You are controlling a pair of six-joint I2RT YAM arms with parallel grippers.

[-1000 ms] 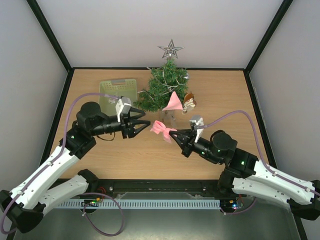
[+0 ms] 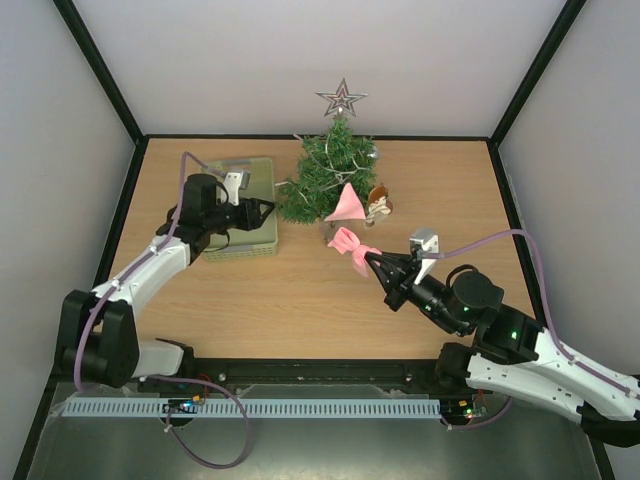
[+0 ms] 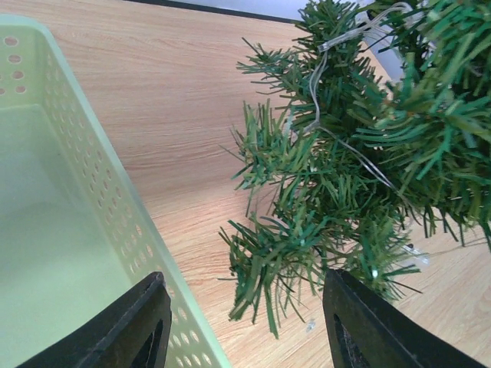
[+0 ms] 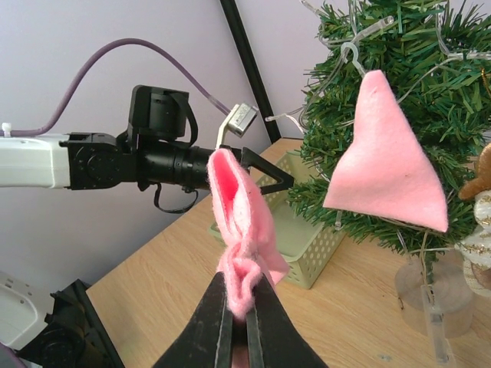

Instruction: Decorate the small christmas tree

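Note:
The green tree [image 2: 325, 170] stands at back centre with a star [image 2: 342, 100] on top, white light wires, a pink felt piece [image 4: 383, 169] and a brown-white ornament [image 2: 378, 206]. My right gripper is shut on a pink bow [image 4: 244, 230], in front of the tree's lower part. My left gripper is over the right side of the green basket [image 2: 225, 245], beside the tree's lower branches in the left wrist view; its fingers are apart, with branches visible beyond the gap and nothing seen held.
The basket sits left of the tree. Bare wooden table [image 2: 300, 310] lies across the front and to the right. The walls and black frame edges bound the workspace on both sides and behind.
My left arm has moved back and up from the front centre to over the basket. My right gripper has moved right with the pink bow.

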